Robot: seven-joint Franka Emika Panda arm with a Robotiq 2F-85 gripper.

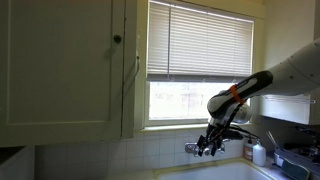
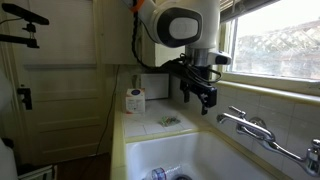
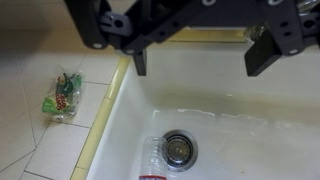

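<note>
My gripper stands open above the white sink, its two dark fingers (image 3: 262,56) wide apart and nothing between them. Exterior view 1 has the gripper (image 1: 209,147) in front of the tiled wall by the faucet. Down in the basin lies a clear plastic bottle (image 3: 153,158) with a red band, beside the round drain (image 3: 180,150); the same bottle (image 2: 166,172) shows at the bottom of exterior view 2. A clear bag with green and red contents (image 3: 64,96) rests on the tiled counter, left of the sink.
The wall faucet (image 2: 246,127) reaches over the basin from the right. A white container (image 2: 135,101) stands at the counter's far end. Near the sink's far corner are soap bottles (image 1: 259,155) and a dish rack (image 1: 296,162). The basin's right part looks clear.
</note>
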